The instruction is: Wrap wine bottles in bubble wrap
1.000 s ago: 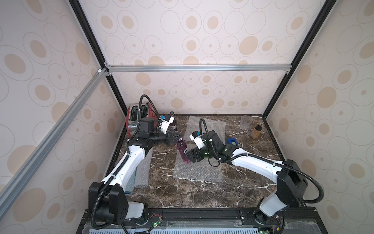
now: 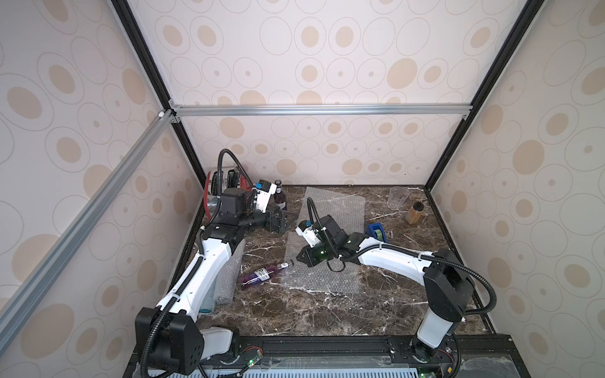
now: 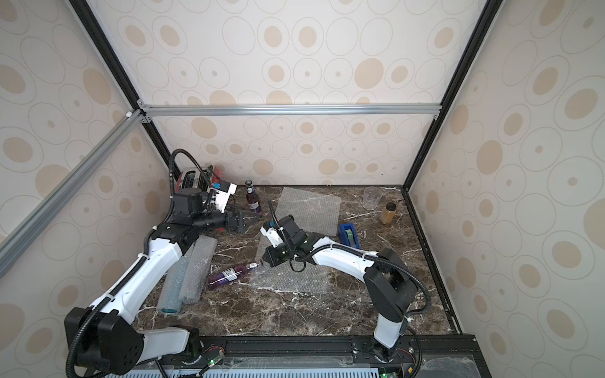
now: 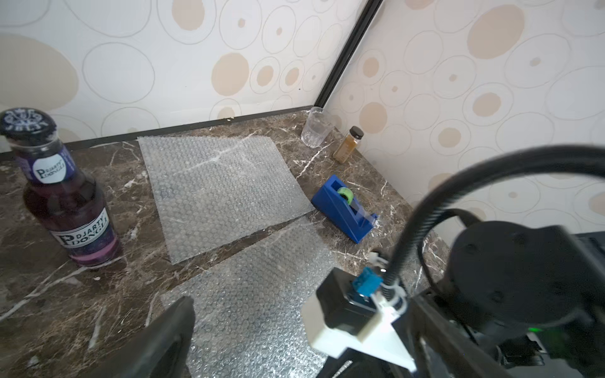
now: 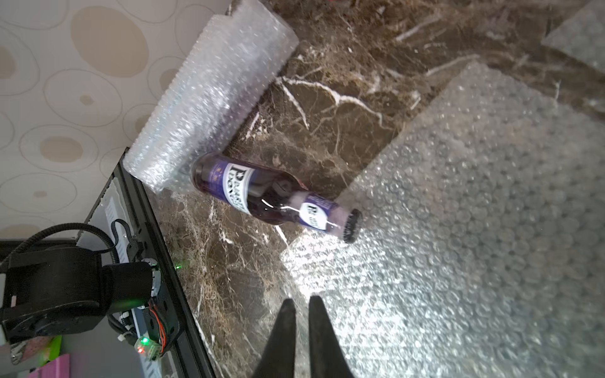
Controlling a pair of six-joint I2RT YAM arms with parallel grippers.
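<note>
A purple wine bottle (image 5: 264, 195) lies on its side, neck over the left corner of the front bubble wrap sheet (image 5: 453, 245). A second bottle (image 4: 69, 208) stands upright at the back, beside the rear sheet (image 4: 220, 189). My left gripper (image 2: 277, 221) is open above the table near the standing bottle, holding nothing visible. Over the front sheet, to the right of the lying bottle, is my right gripper, its two fingertips close together with a small gap and nothing seen between them.
Bubble wrap rolls (image 5: 208, 94) lie at the left. A blue tape dispenser (image 4: 340, 208), a clear cup (image 4: 317, 129) and a brown jar (image 4: 346, 146) stand at the right. A red-rimmed appliance stands at back left. Bare marble shows at the front.
The bottle that was tilted over the front sheet, its neck at my left gripper, now lies farther toward the front left. My left gripper has risen slightly; my right gripper has moved left and down.
</note>
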